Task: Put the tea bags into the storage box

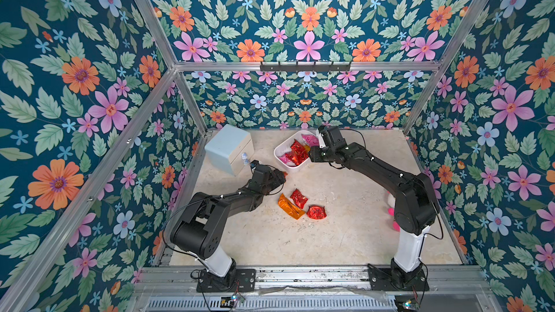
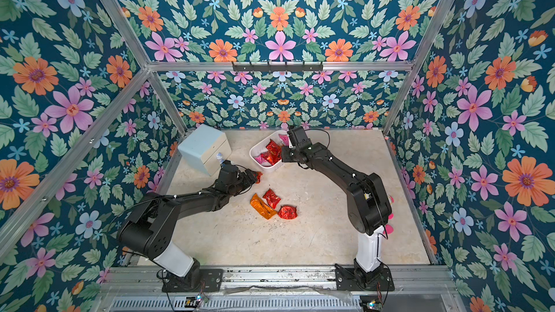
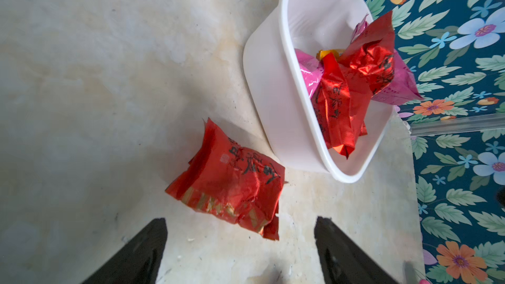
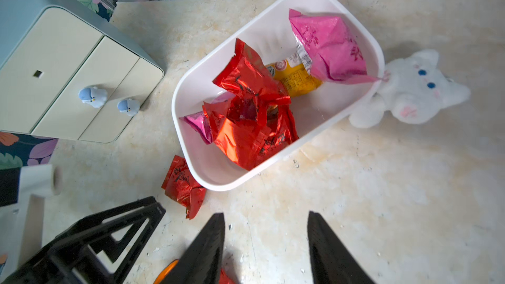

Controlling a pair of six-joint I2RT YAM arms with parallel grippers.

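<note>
The white storage box [image 4: 336,113] stands at the back of the table with red, pink and yellow tea bags inside. One red tea bag [image 3: 231,178] lies on the table just outside the box's near left end. My left gripper is open in front of this bag, nothing between its fingers. My right gripper is parted and empty, over bare table by the box's right side. An orange packet [image 1: 290,206] and two more red tea bags lie mid-table.
A pale blue cabinet [image 1: 228,147] with bird knobs stands left of the box. A white plush toy [image 4: 415,89] sits against the box's far right end. A pink item [image 1: 394,218] is mostly hidden behind the right arm. The right of the table is largely clear.
</note>
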